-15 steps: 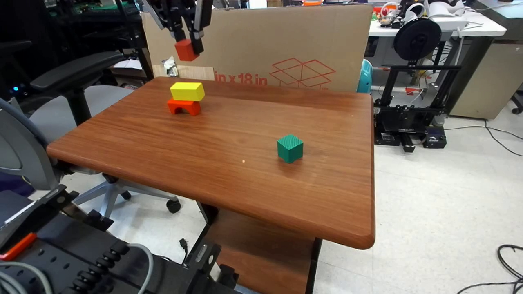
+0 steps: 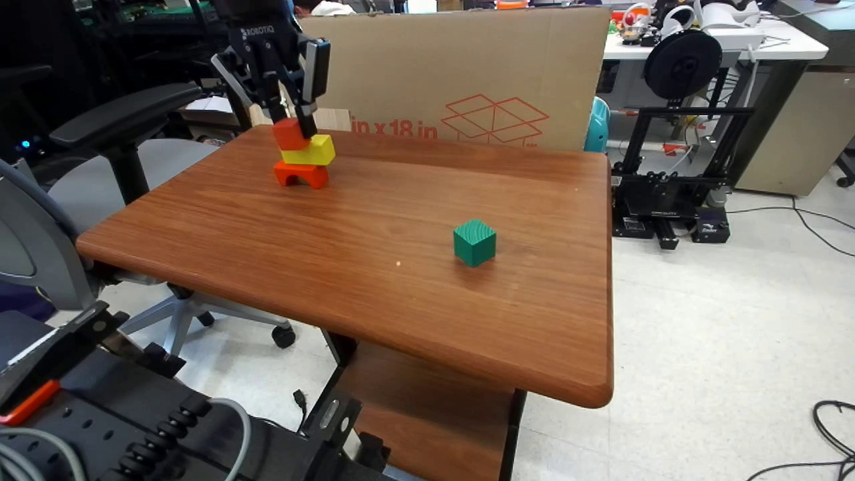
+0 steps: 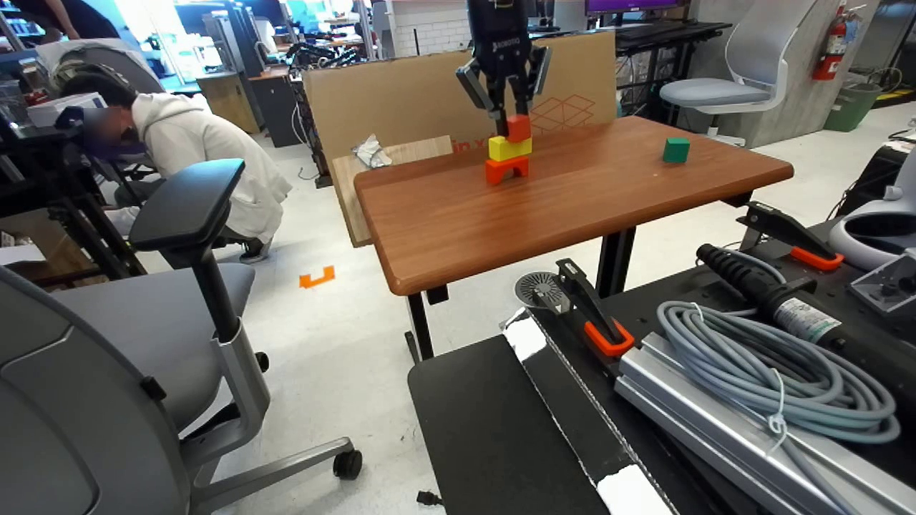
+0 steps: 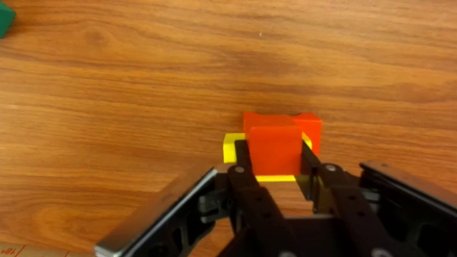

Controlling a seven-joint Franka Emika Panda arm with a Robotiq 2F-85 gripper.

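My gripper is shut on a red cube point(image 4: 275, 150), one finger on each side of it. In exterior view 1 the red cube point(image 2: 290, 135) is at the top of the yellow block point(image 2: 312, 151), overlapping its upper face; whether its weight rests there I cannot tell. Beneath the yellow block lies an orange-red arch block point(image 2: 301, 175) standing on the table. From above, the cube hides most of the yellow block point(image 4: 230, 147), and a corner of the arch block point(image 4: 310, 126) shows to the right.
A green cube point(image 2: 474, 244) stands alone on the wooden table point(image 2: 385, 304), well away from the stack. Behind the table's far edge rises a large cardboard sheet point(image 2: 457, 72). Most of the tabletop is bare.
My gripper has come down with the red cube, from well above the stack to the top of the yellow block. The yellow block, arch block and green cube have stayed in place.
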